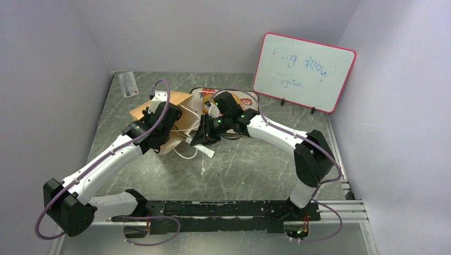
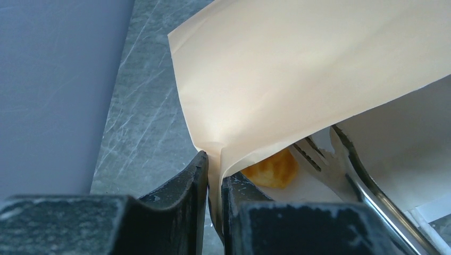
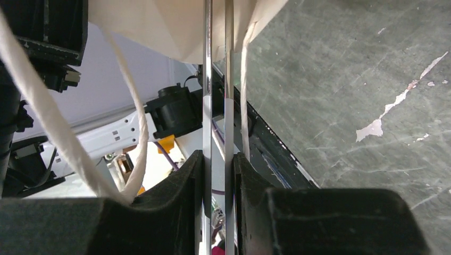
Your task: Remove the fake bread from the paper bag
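The tan paper bag point(image 1: 177, 98) lies on its side on the grey table, its mouth facing right. On the edge of its mouth my left gripper is shut, pinching the paper. Inside the bag sits a yellow-orange piece of fake bread point(image 2: 277, 171), partly hidden by the bag's wall. My right gripper is closed part way on metal tongs point(image 3: 207, 127) with white handle ends. The tongs' notched tips point(image 2: 314, 156) are inside the bag, close by the bread; whether they touch it I cannot tell.
White rope handles point(image 3: 244, 95) of the bag hang beside the tongs. A patterned tray point(image 1: 253, 95) stands behind the right gripper with bread on it, mostly covered by the arm. A whiteboard point(image 1: 303, 71) leans at the back right. The front of the table is clear.
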